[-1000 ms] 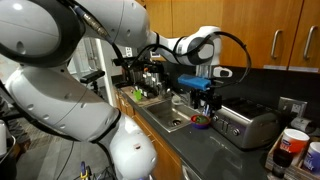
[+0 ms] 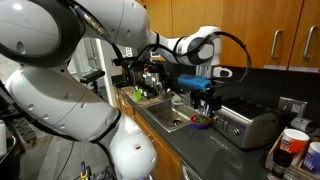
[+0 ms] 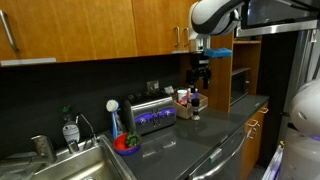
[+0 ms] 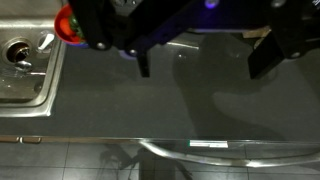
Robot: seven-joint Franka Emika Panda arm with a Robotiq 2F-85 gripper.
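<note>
My gripper is open over the dark counter, its two fingers [image 4: 142, 58] wide apart in the wrist view with only bare countertop between them. From the second exterior view, the gripper [image 3: 196, 108] hangs pointing down, above the counter. A red bowl [image 4: 65, 27] with a blue outside and something green inside shows at the upper left of the wrist view, partly hidden by the gripper body. It stands between the sink and the toaster in the second exterior view.
The silver toaster stands against the back wall. Beside it is a box [image 3: 207, 104] with cups and jars. The sink [image 4: 30, 100] lies at the left, its tap [image 3: 83, 139] rising behind. The counter's front [image 4: 215, 125] is clear; a handle [image 4: 230, 159] runs along its edge.
</note>
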